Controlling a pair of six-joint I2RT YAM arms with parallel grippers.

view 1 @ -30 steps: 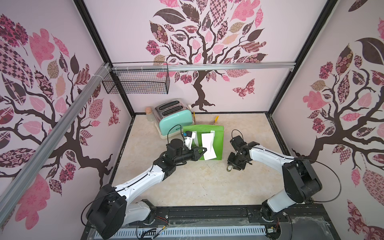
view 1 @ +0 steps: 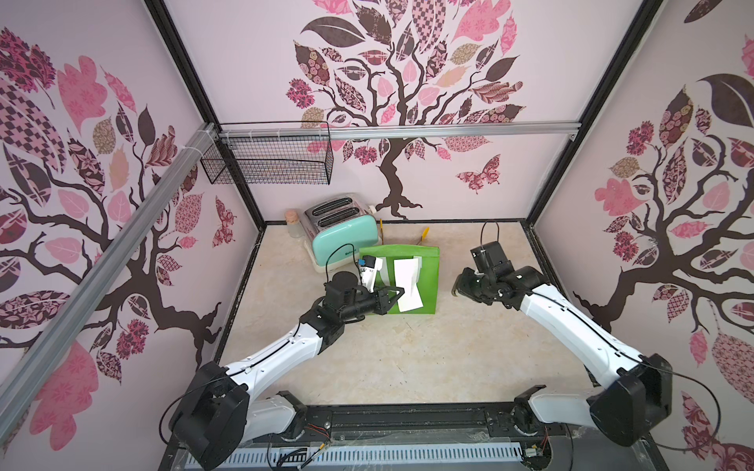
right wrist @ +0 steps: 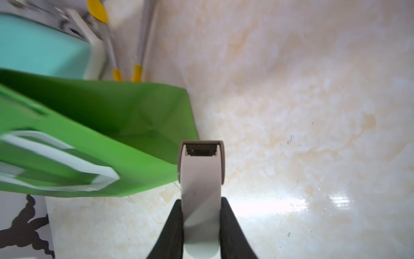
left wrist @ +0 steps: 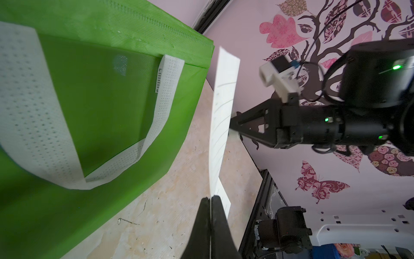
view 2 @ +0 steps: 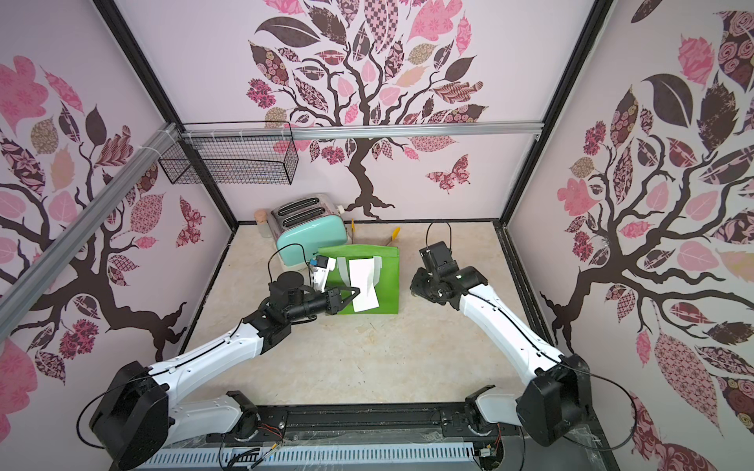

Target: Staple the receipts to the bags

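Observation:
A green bag [view 1: 429, 286] with white strap handles stands upright on the table, its open top showing in the right wrist view. My left gripper is shut on the lower end of a white receipt [left wrist: 223, 97], thin between the fingertips. From the top left view, the receipt [view 1: 407, 284] overlaps the bag's front; the left wrist view shows it apart from the front panel. My right gripper is shut on a pale grey stapler [right wrist: 201, 177], whose head points away from the fingers. The stapler is right of the bag, its head overlapping the bag's corner in the right wrist view.
A turquoise toaster [view 1: 344, 238] stands behind the bag at left, near a small jar [view 1: 293, 226]. Yellow-ended utensils [right wrist: 113, 56] lie behind the bag. A wire basket [view 1: 275, 159] hangs above. The table's front and right are clear.
My right arm has swung back and extended, taking the stapler from the front right of the bag to farther back beside it. The left gripper and receipt have barely shifted.

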